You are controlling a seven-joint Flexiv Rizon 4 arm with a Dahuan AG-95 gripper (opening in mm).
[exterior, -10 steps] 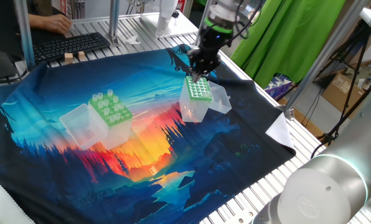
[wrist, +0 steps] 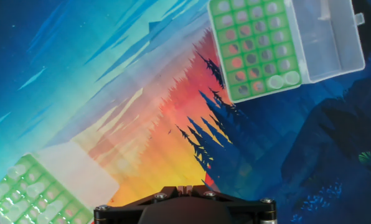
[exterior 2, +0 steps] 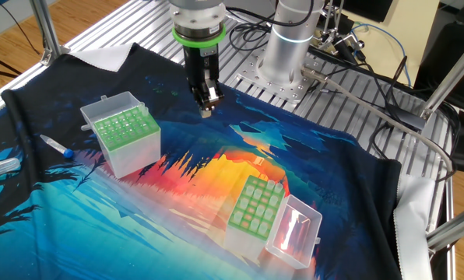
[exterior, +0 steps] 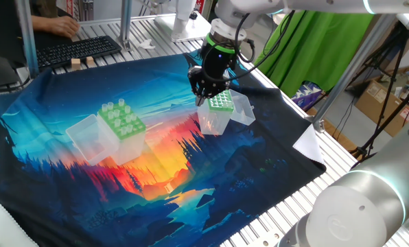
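Note:
My gripper appears shut at the bottom of the wrist view, its fingertips meeting with nothing visible between them. Over the cloth it hangs, in exterior view 2 the gripper (exterior 2: 207, 113) being between two boxes with green racks. One rack (exterior: 220, 101) looks mostly empty; in the wrist view this rack (wrist: 251, 46) has two pale caps at one corner. Several clear tubes stand in the other rack (exterior: 122, 120), which shows as a green grid (wrist: 33, 193) at lower left. Each box has its clear lid folded open.
A dark landscape cloth (exterior: 211, 199) covers the table. Beside the emptier box lies a blue-capped tube (exterior 2: 57, 146). A clear object (exterior 2: 0, 168) is at the left edge. A keyboard (exterior: 77, 51) and a person's hand (exterior: 64, 26) are at the far side.
In exterior view 1 my gripper has moved left and somewhat down in the picture, off the top of the emptier rack. Both boxes have stayed put.

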